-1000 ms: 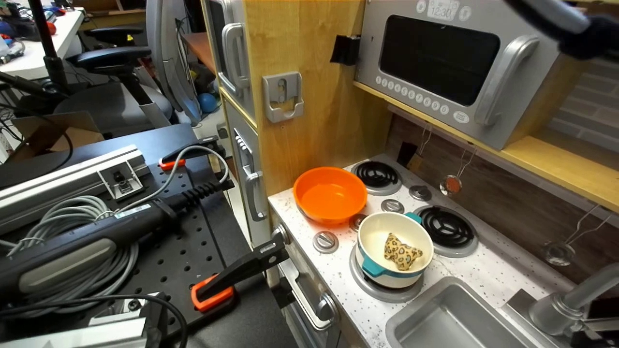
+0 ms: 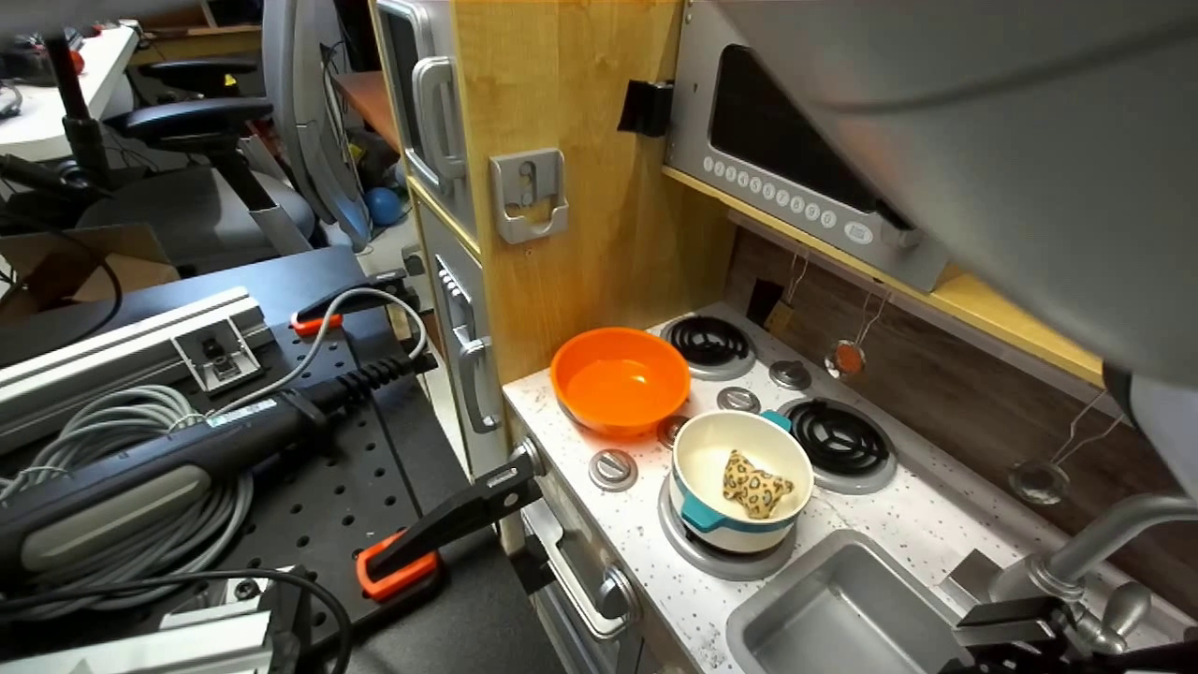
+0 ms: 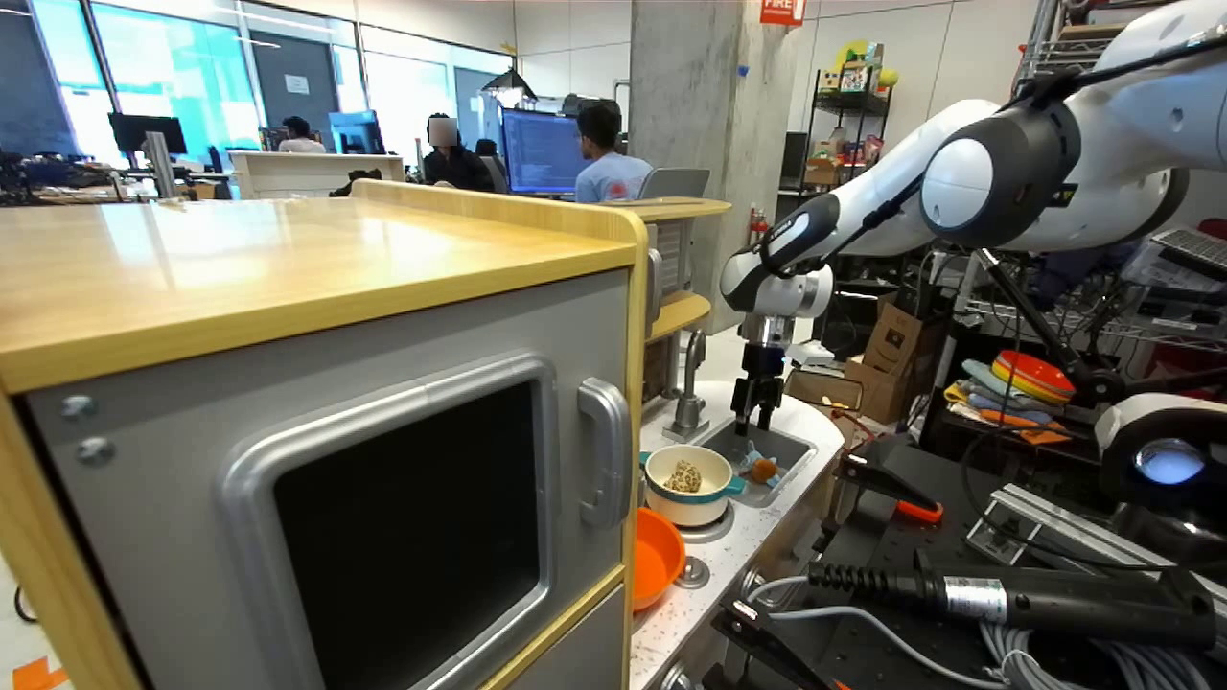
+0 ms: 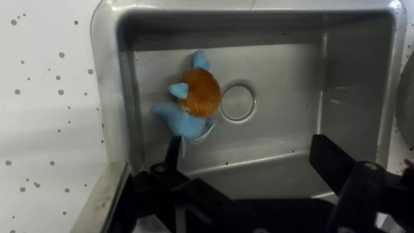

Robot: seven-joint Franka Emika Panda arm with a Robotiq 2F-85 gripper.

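Note:
My gripper stands open over the sink (image 4: 229,163), its two dark fingers wide apart and nothing between them. On the sink floor lies a plush toy (image 4: 200,93) with a brown head and blue body, beside the round drain. It is nearer the left finger, whose tip overlaps the toy's lower end in the wrist view; whether they touch I cannot tell. Exterior view 2 has the gripper (image 3: 755,420) pointing down above the toy (image 3: 759,468). A white and teal pot (image 2: 693,455) on a burner holds a leopard-spotted plush (image 2: 754,485).
An orange bowl (image 2: 620,382) sits on the counter beyond the pot. The faucet (image 2: 1106,539) rises at the sink's back edge. A microwave (image 2: 775,124) and shelf overhang the stove. Black coil burners (image 2: 840,436) line the back.
In exterior view 1 the arm has come in across the upper right, covering much of the microwave, and dark gripper parts now show by the sink. The view itself has shifted slightly.

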